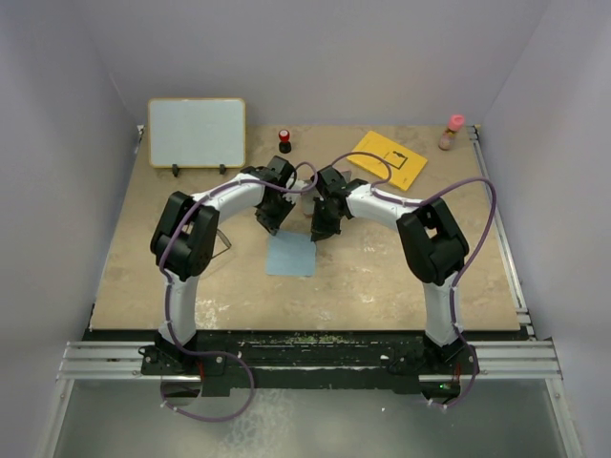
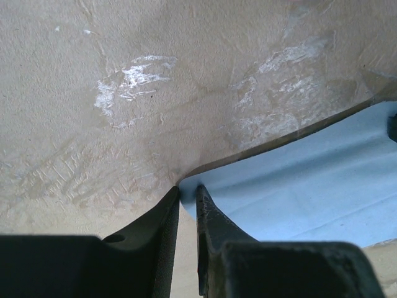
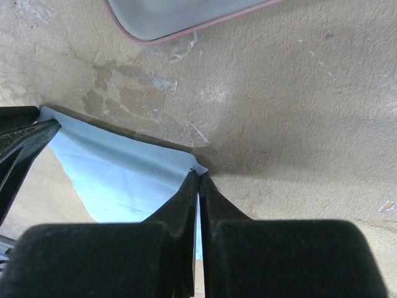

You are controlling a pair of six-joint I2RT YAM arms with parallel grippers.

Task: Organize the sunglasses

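Observation:
A light blue cloth (image 1: 290,256) lies spread near the middle of the table. My left gripper is shut on its corner, with the fabric pinched at the fingertips. At the other upper corner, my right gripper is shut with the cloth's edge at its tips. In the top view, both arms bend in over the cloth's far side. Part of the left gripper shows at the left of the right wrist view.
A pink-rimmed grey tray (image 3: 180,15) lies beyond the cloth, partly under the arms. A whiteboard (image 1: 197,131), red-topped object (image 1: 284,141), yellow board (image 1: 389,158) and pink bottle (image 1: 452,132) stand or lie toward the back. The front table is clear.

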